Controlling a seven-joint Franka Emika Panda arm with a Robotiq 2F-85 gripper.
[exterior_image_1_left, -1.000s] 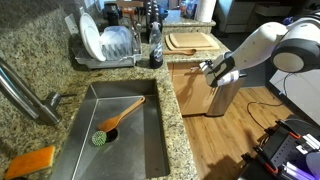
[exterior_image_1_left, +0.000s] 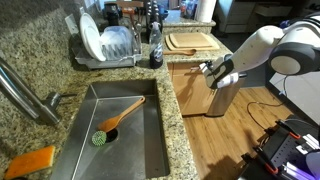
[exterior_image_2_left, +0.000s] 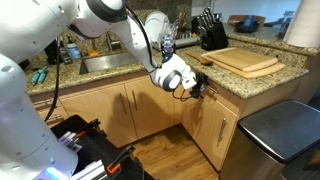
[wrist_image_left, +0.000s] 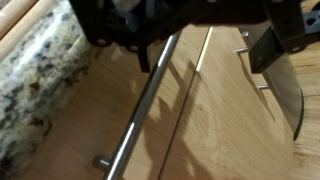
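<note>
My gripper stands open by the wooden drawer front beneath the countertop, its dark fingers (wrist_image_left: 145, 52) spread at the top of the wrist view. A long silver bar handle (wrist_image_left: 143, 115) slants between them, nearer the left finger. Whether that finger touches it, I cannot tell. In exterior view 1 the gripper (exterior_image_1_left: 204, 68) is at the cabinet just under the counter edge. Exterior view 2 puts the gripper (exterior_image_2_left: 194, 89) beside the corner cabinet (exterior_image_2_left: 207, 130); the handle is too small to make out there.
Wooden cutting boards (exterior_image_1_left: 193, 42) lie on the granite counter (exterior_image_2_left: 262, 77) above. A dark bottle (exterior_image_1_left: 156, 46) and a dish rack (exterior_image_1_left: 112, 44) stand farther along. The sink (exterior_image_1_left: 115, 128) holds an orange utensil. A grey bin (exterior_image_2_left: 268, 128) stands right of the cabinet.
The upper arm has shifted slightly over the last second, while the gripper has stayed at nearly the same spot by the cabinet. Nothing else has visibly moved.
</note>
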